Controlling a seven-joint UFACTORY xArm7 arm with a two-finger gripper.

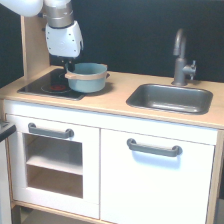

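A grey-blue pot stands upright at the right part of the black stovetop, its right side reaching toward the wooden counter. Small handles show on its sides. My white arm comes down from the upper left, and its dark gripper meets the pot's left rim or handle. The fingers are too small and dark to show whether they are closed on it. What lies inside the pot is hidden.
A metal sink with a grey faucet is set in the right of the counter. Bare wood lies between pot and sink. Below are a cabinet door and an oven front, both with grey handles.
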